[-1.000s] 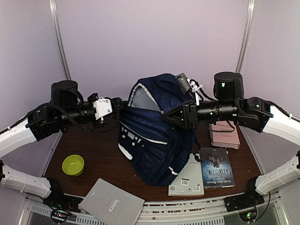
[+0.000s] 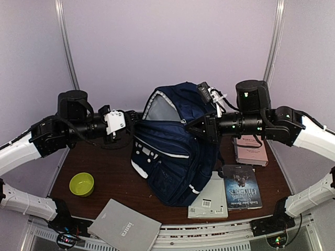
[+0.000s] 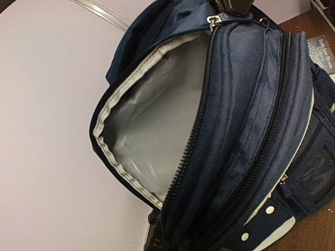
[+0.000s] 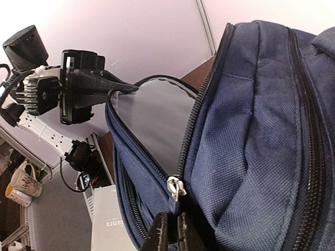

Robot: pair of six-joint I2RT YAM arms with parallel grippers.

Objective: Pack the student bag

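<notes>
The navy backpack [image 2: 170, 162] stands tilted in the middle of the table, its main compartment unzipped at the left and showing a grey lining [image 3: 162, 115]. My left gripper [image 2: 135, 117] is shut on the left corner of the bag's opening; its fingers [image 4: 112, 83] show there in the right wrist view. A metal zipper slider [image 4: 176, 185] sits where the two zipper rows meet. Just below it, the dark fingertips of my right gripper are close together around the pull tab. Whether they clamp it is hard to tell.
A grey book [image 2: 125, 226] lies at the front. To the right are a pale book [image 2: 209, 201], a blue-black book [image 2: 242, 187] and a pink book [image 2: 251, 151]. A yellow-green bowl [image 2: 81, 184] stands on the left, with clear table between it and the bag.
The right arm has shifted slightly toward the back. The zipper slider now appears a little higher and further right by the right gripper. The left arm and bag look nearly unmoved.
</notes>
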